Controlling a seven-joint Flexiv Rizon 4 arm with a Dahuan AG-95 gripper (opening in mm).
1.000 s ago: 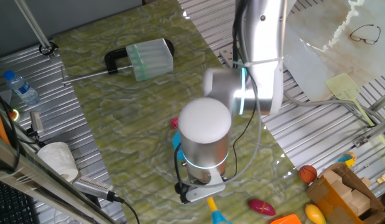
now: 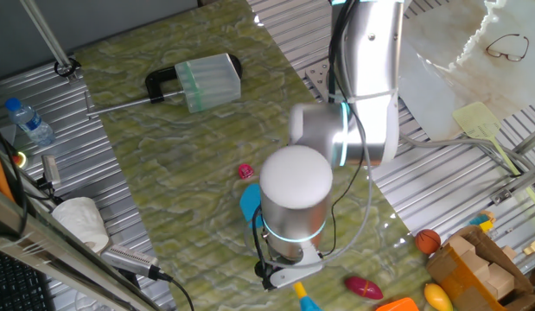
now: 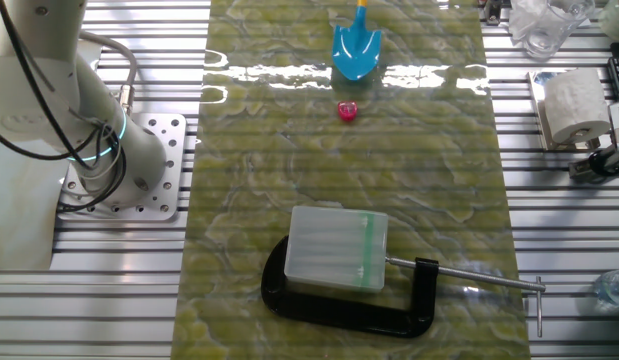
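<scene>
My gripper is at the lower middle of exterior view 1, seen from above. The wrist covers its fingers, so whether the gripper is open or shut does not show. Beneath the wrist lies a blue toy shovel; its blade pokes out on the left and its yellow-and-blue handle below. Exterior view 2 shows the blade clear of the arm. A small pink-red ball rests just beyond the blade, apart from it. At the far end is a black C-clamp with a translucent box within its frame.
Near the lower right edge are a dark red oval toy, an orange item, a yellow lemon-like toy, a small basketball and a cardboard box. The green mat's middle is free.
Over the last second the wrist and gripper have shifted slightly right and toward the bottom of exterior view 1. The pink-red ball is now less covered. The clamp and box stay put.
</scene>
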